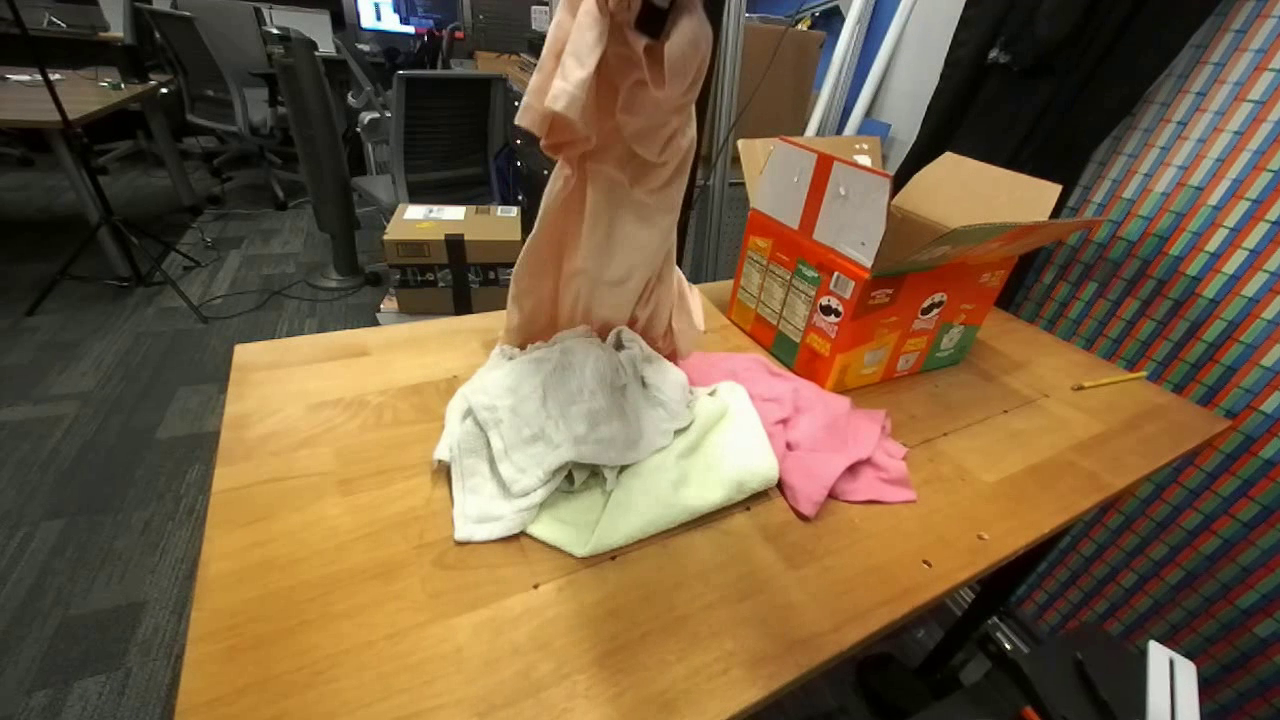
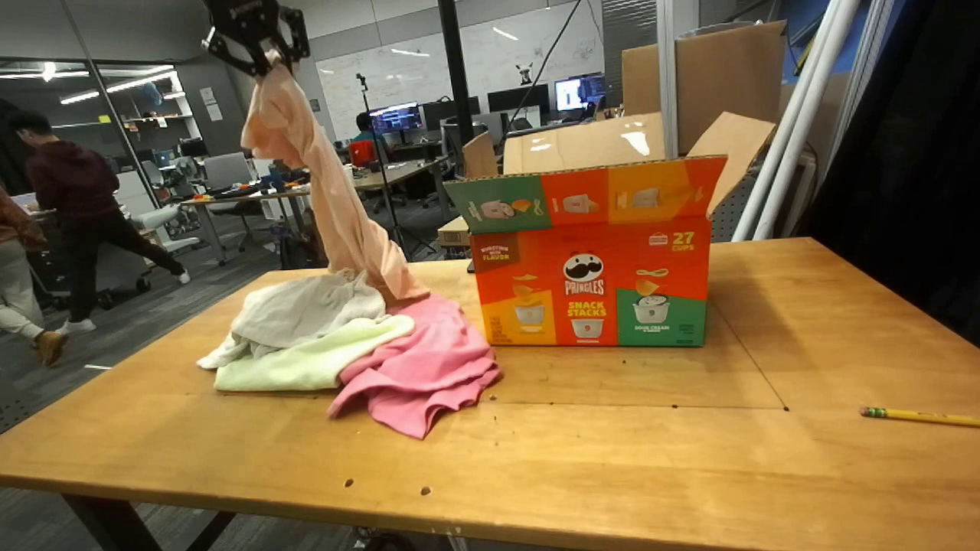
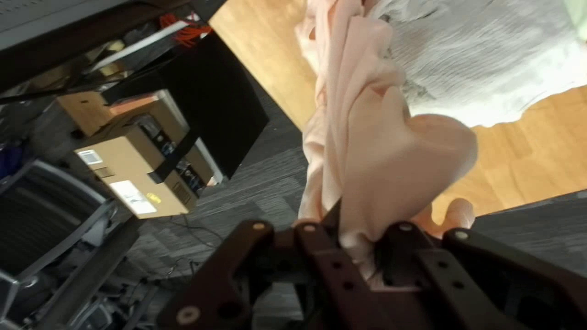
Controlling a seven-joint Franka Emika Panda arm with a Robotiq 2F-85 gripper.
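Observation:
A peach cloth (image 1: 612, 192) hangs in long folds from my gripper (image 2: 273, 60), which is shut on its upper end high above the table. The lower part of the cloth comes down behind the pile, and whether it still rests on the table is hidden. In the wrist view the peach fabric (image 3: 379, 143) runs away from between the fingers. Below lies a whitish-grey cloth (image 1: 576, 402), on top of a pale green cloth (image 1: 672, 480). A pink cloth (image 2: 423, 367) spreads crumpled to the right of them.
An open orange Pringles box (image 2: 592, 275) stands with flaps up, right of the cloths. A yellow pencil (image 1: 1110, 380) lies near the table's right edge. The wooden table's (image 1: 396, 624) front and left are bare.

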